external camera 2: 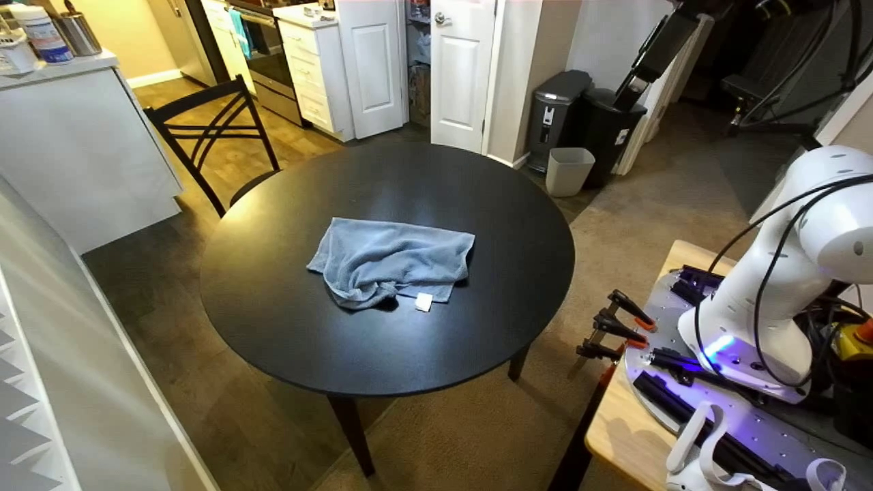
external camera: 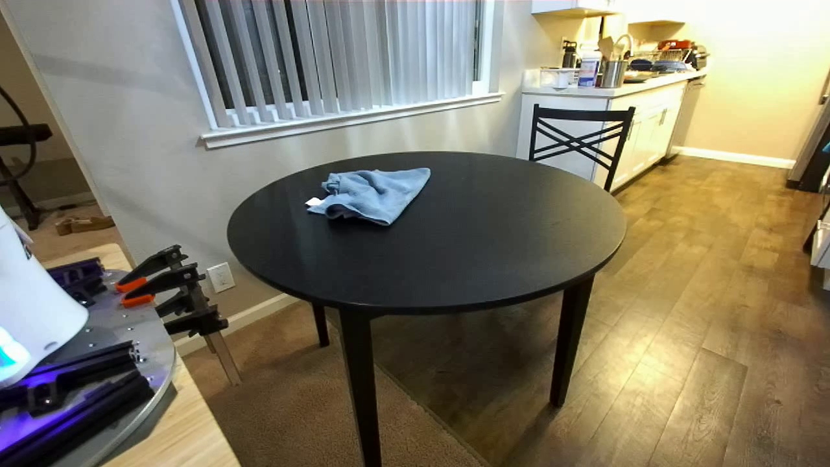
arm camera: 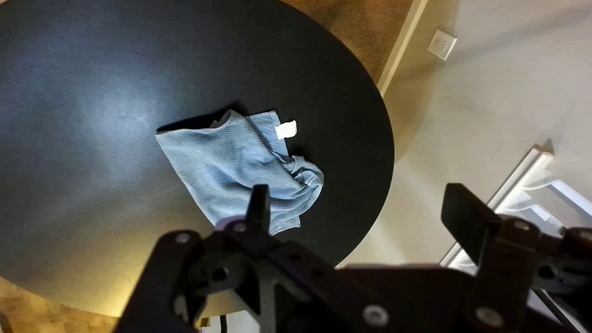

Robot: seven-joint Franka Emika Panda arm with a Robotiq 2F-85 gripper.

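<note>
A crumpled, partly folded blue cloth (external camera: 377, 194) lies on the round black table (external camera: 482, 233), toward the window side. Its small white tag (external camera 2: 423, 302) pokes out from one edge. Seen from above in the wrist view, the cloth (arm camera: 227, 166) rests flat on the tabletop with a bunched corner. My gripper is open, its two fingers far apart and nothing between them. It hangs above and away from the cloth; one finger (arm camera: 259, 208) overlaps the cloth's lower edge only in the image. Exterior view 1 does not show the gripper.
The tabletop around the cloth is bare. A black chair (external camera 2: 214, 139) stands at the table's kitchen side. My arm's white base (external camera 2: 757, 319) sits on a separate wooden bench, with black clamps (external camera 2: 614, 327) at its edge. The wall and window blinds (external camera: 350, 54) border the table.
</note>
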